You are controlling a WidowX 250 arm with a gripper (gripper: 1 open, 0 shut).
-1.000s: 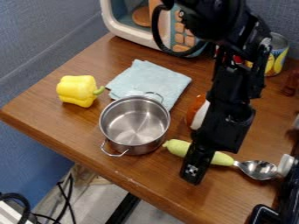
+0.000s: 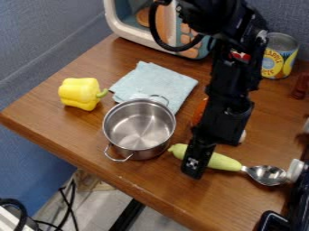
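My black gripper point(image 2: 196, 162) is low over the wooden table, its tips at a long pale yellow-green object point(image 2: 225, 161) that lies to the right of the steel pot point(image 2: 137, 128). I cannot tell whether the fingers grip it. A metal spoon point(image 2: 266, 174) bowl forms the right end of that object.
A yellow pepper point(image 2: 79, 92) and a folded blue cloth point(image 2: 154, 84) sit to the left and back. A toy oven point(image 2: 152, 23), a can point(image 2: 279, 56) and a small brown bottle point(image 2: 302, 87) stand at the back. The front left tabletop is clear.
My gripper and arm have shifted slightly back and left from their position a second ago, the gripper staying at the pale yellow-green object.
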